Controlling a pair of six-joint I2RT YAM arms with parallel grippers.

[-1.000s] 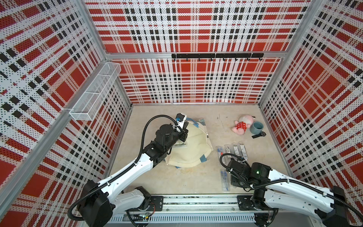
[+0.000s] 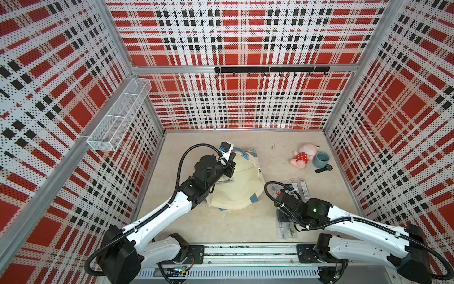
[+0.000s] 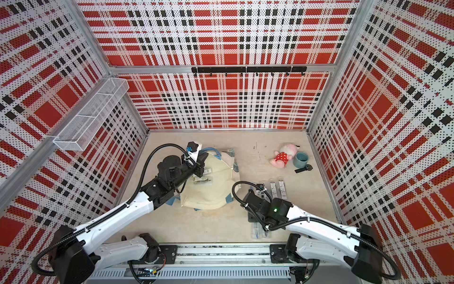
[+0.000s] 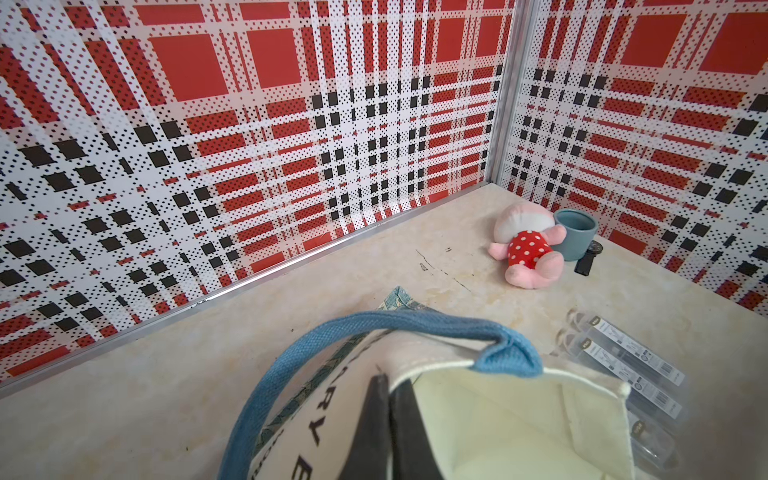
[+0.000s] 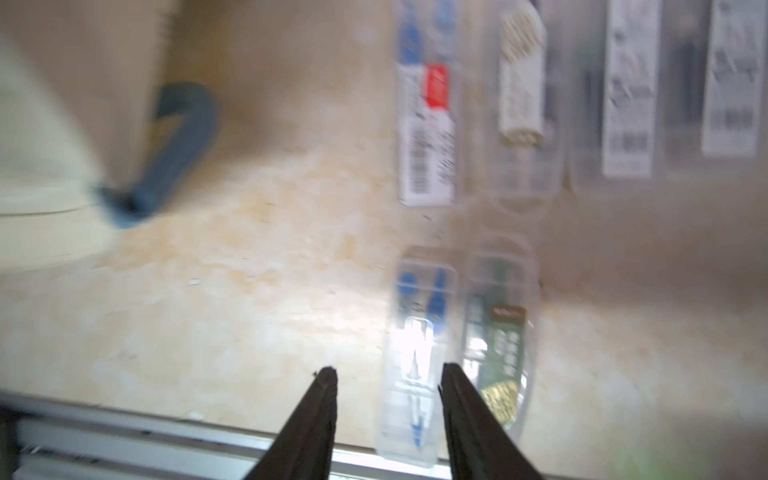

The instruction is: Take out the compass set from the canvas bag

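Observation:
The cream canvas bag [image 2: 238, 189] lies spread open, with compass set cases [image 3: 202, 180] visible inside from the top right view. My left gripper is shut at the bag's rim, which appears pinched at its fingertips. My right gripper is open above the table, right of the bag, over several clear cases [image 5: 416, 360] of compass sets and similar tools lying in two groups, with nothing between its fingers.
A pink plush toy [image 2: 302, 158], a teal mug [image 2: 320, 161] and a black watch [image 2: 324, 168] sit at the back right. A wire basket [image 2: 118, 118] hangs on the left wall.
My right gripper and arm have risen and moved leftward toward the bag, away from the near cases. My left arm has not moved visibly.

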